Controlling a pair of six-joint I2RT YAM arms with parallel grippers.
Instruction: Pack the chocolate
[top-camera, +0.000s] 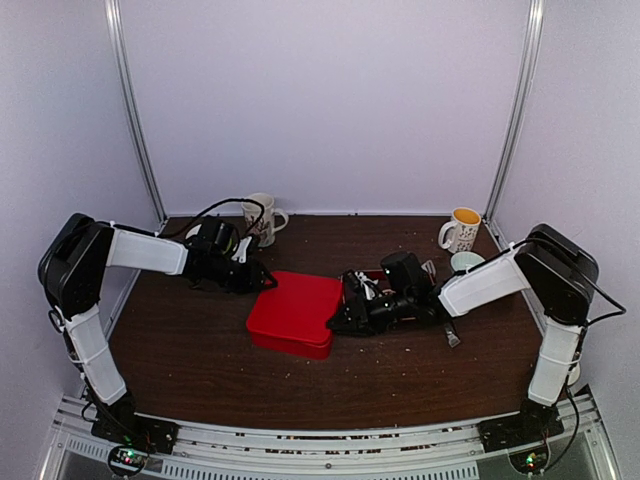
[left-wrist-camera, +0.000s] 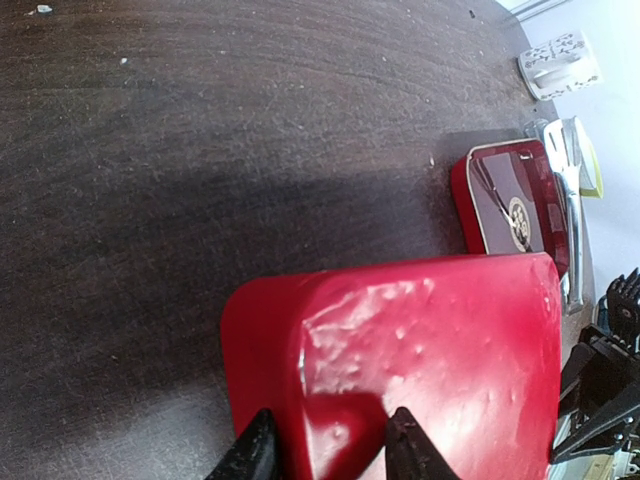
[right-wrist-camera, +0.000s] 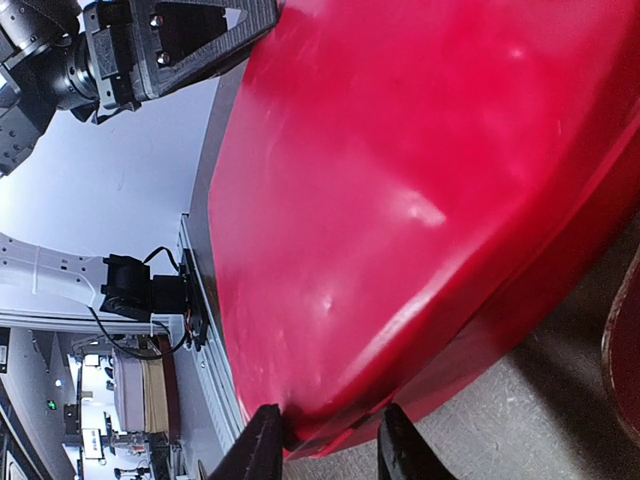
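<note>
A red rectangular box (top-camera: 293, 305) with a rounded lid sits mid-table. My left gripper is shut on its left end, the red corner between the fingers in the left wrist view. At the box's right end is my right gripper, its fingertips at the edge of the red lid (right-wrist-camera: 380, 200); in the right wrist view they stand part open, and whether they grip is unclear. A second red tin (left-wrist-camera: 505, 205), open with a dark interior, lies behind the right arm. No chocolate can be made out.
A patterned mug (top-camera: 258, 215) stands back left, a white-and-orange mug (top-camera: 460, 228) and a pale dish (top-camera: 466, 261) back right. Metal utensils (top-camera: 453, 337) lie beside the open tin. The front of the table (top-camera: 320, 390) is clear.
</note>
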